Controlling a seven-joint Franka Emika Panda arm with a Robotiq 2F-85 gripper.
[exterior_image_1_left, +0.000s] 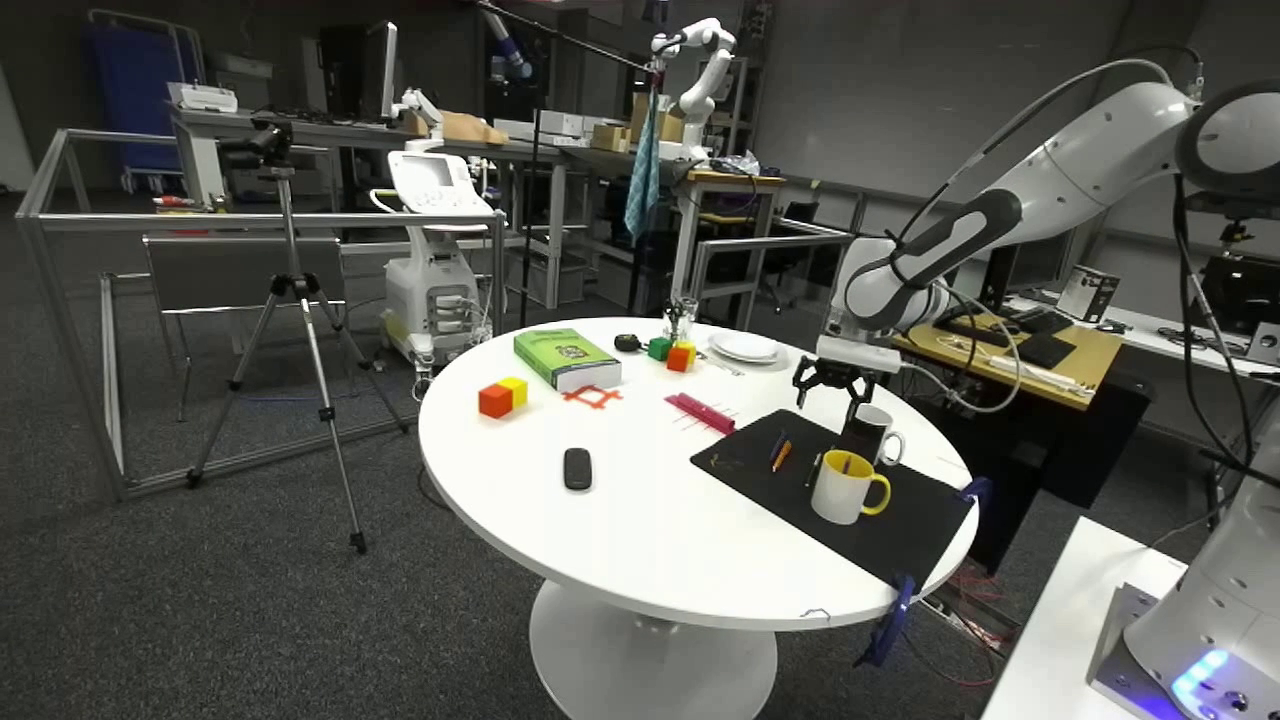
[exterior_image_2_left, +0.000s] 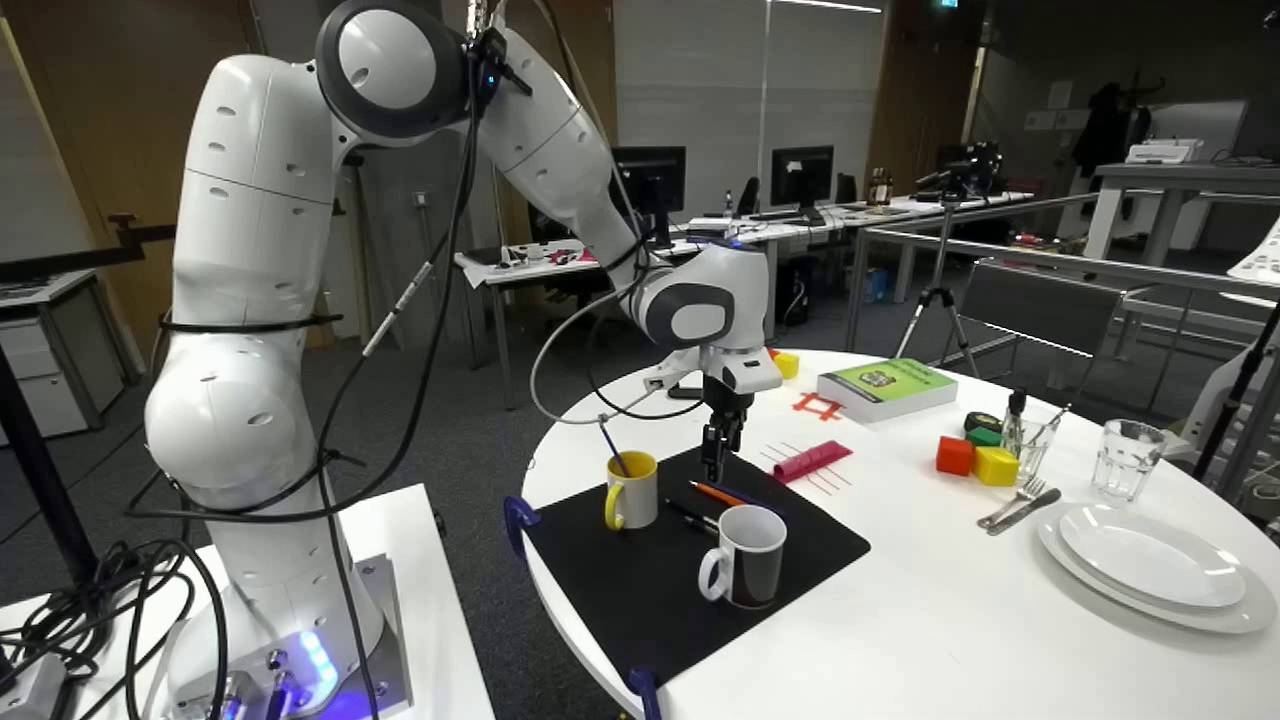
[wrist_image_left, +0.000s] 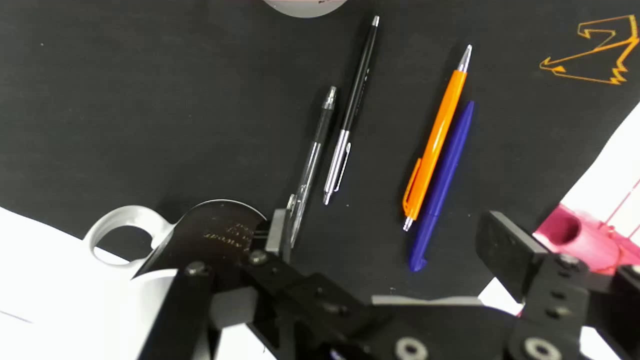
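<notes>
My gripper hangs above the black mat, its fingers spread wide and nothing held. Below, in the wrist view, lie an orange pen, a blue pen, a black and silver pen and a clear pen with a dark end. The left finger overlaps the clear pen's lower end. A white mug with a dark side stands beside the pens. On the mat's other side, a white mug with yellow inside has a dark blue stick-like item in it.
A pink roll lies just off the mat. Farther off are a green book, coloured blocks, glasses, cutlery and white plates. Blue clamps grip the table edge. Table space around a phone is clear.
</notes>
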